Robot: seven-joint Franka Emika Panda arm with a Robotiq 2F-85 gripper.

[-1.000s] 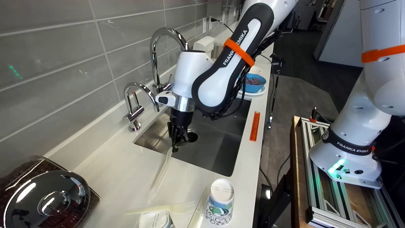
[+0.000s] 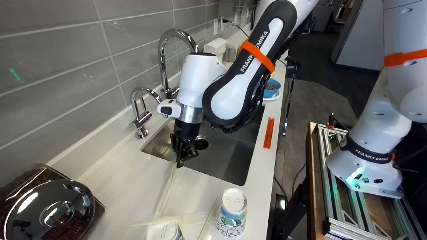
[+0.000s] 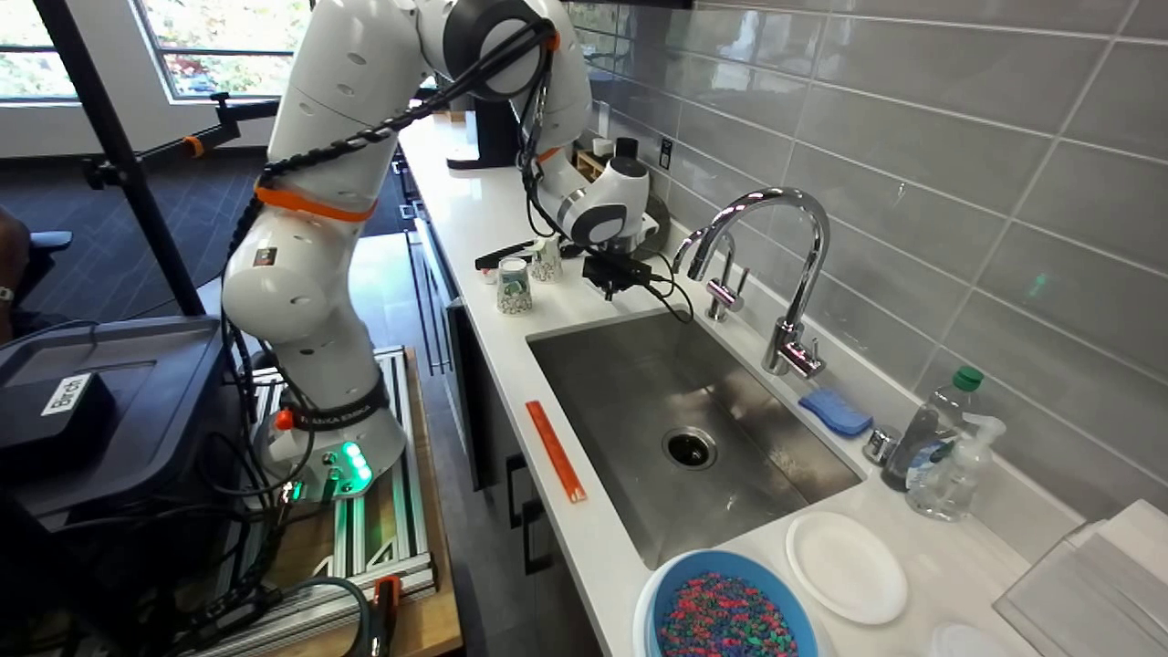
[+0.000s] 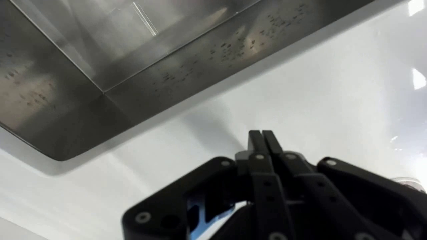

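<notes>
My gripper (image 2: 180, 164) points down near the counter beside the sink's front edge in exterior view 1. In the wrist view its two black fingers (image 4: 255, 140) are pressed together, and nothing shows between them. Below the fingertips, exterior view 1 shows a pale streak (image 2: 168, 188) along the counter; I cannot tell if it is a thin utensil or a reflection. The steel sink (image 3: 613, 372) looks empty. A patterned paper cup (image 2: 231, 214) stands upside down on the counter, and a pale fork (image 2: 180, 218) lies over a second cup (image 2: 163, 232).
A lidded pot (image 2: 50, 212) sits by the wall. Two faucets (image 2: 140, 120) rise behind the sink. An orange strip (image 3: 556, 449) lies along its outer edge. A blue bowl of beads (image 3: 728, 613) and a white plate (image 3: 846, 568) stand at the far end.
My gripper has moved slightly left and down in exterior view 1, from over the sink's edge toward the counter. The pale streak below it has shifted too. The cups and fork stay put.
</notes>
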